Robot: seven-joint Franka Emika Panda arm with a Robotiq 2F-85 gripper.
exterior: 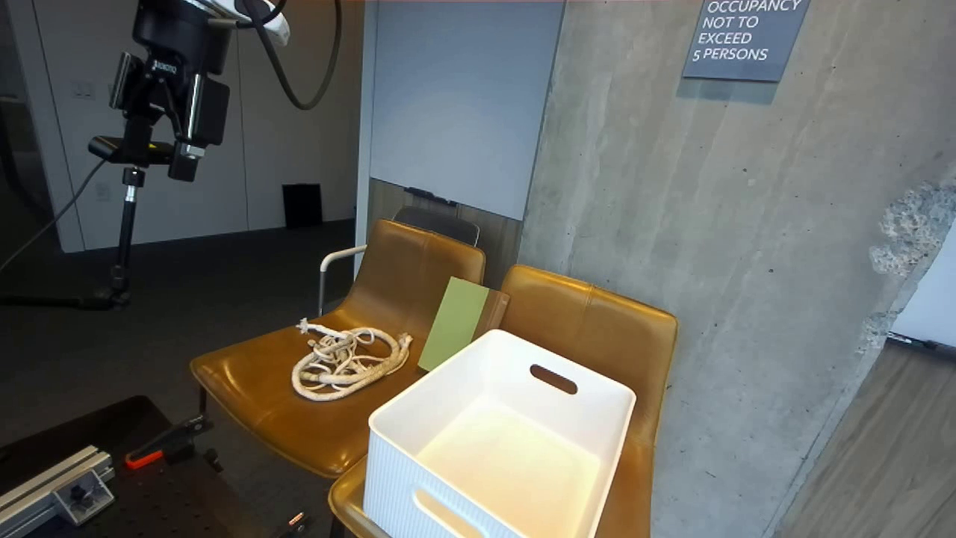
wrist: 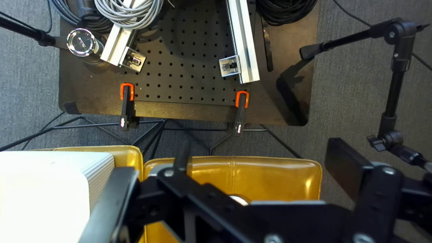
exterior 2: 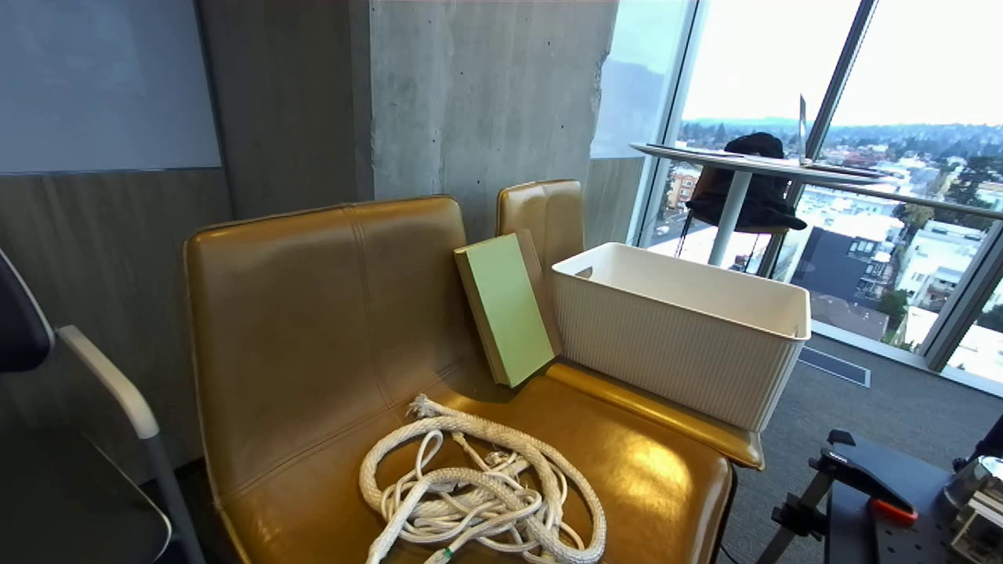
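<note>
My gripper (exterior: 166, 130) hangs high at the left in exterior view 1, well above the chairs. In the wrist view its black fingers (wrist: 346, 170) are spread wide, and nothing shows between them. A coiled white rope (exterior: 351, 360) lies loosely on the seat of one tan chair (exterior 2: 310, 348). A green box (exterior 2: 508, 305), like a thick book, leans upright against the chair backs beside the rope. The white bin (exterior: 502, 430) rests on the neighbouring tan chair (exterior: 596, 332); its visible inside is empty. A white patch of the bin (wrist: 44, 190) fills the wrist view's lower left.
A dark perforated table (wrist: 182, 87) stands before the chairs, with metal rails (wrist: 243, 40), orange-tipped clamps (wrist: 241, 109) and coiled cables. A jointed black camera stand (wrist: 395, 81) rises beside it. A concrete wall (exterior: 762, 224) is behind the chairs.
</note>
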